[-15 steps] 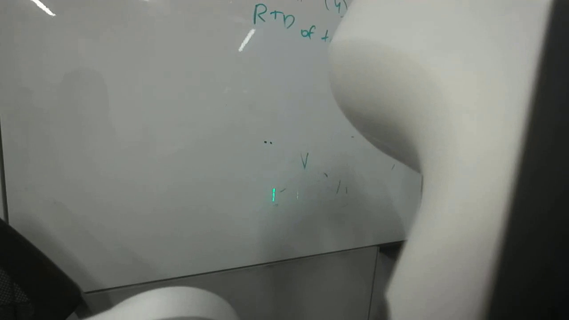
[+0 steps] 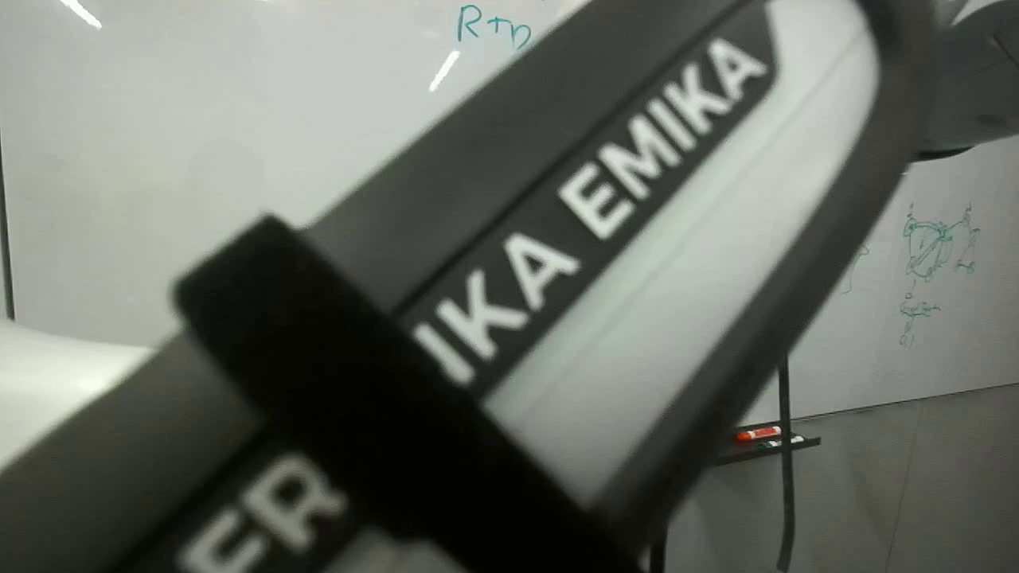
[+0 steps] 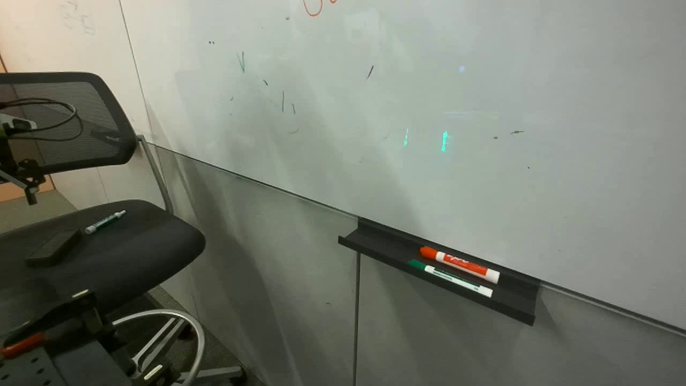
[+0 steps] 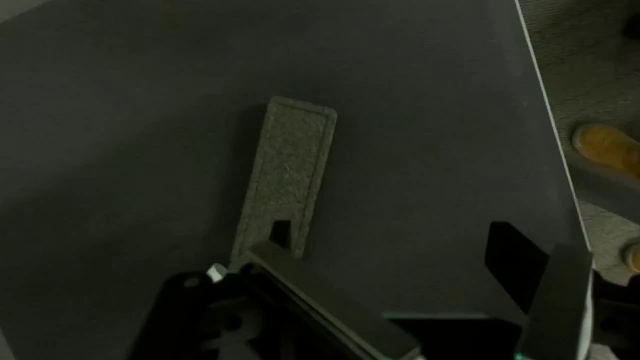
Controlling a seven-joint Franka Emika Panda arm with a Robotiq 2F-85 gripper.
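Note:
My gripper stands open in the wrist view, its fingers wide apart with nothing between them. A grey felt-topped eraser (image 4: 291, 168) lies on a dark flat surface (image 4: 420, 132), slanting up and away from the left finger. That finger's tip overlaps the eraser's near end in the picture; whether they touch I cannot tell. In exterior view 2 a dark eraser (image 3: 54, 247) rests on the black chair seat (image 3: 148, 241), beside a white-and-green marker (image 3: 106, 222). Exterior view 1 shows only my arm, blurred and close, without the gripper.
A black tray (image 3: 514, 302) on the whiteboard (image 3: 450, 193) holds a red marker (image 3: 463, 264) and a green marker (image 3: 456, 280). The chair's mesh back (image 3: 96, 135) rises behind the seat. Bare surface surrounds the eraser in the wrist view.
In exterior view 1 my arm has swung across the picture. Its dark lettered link now covers the middle, where bare whiteboard showed before; the tray and its markers have come into sight at right.

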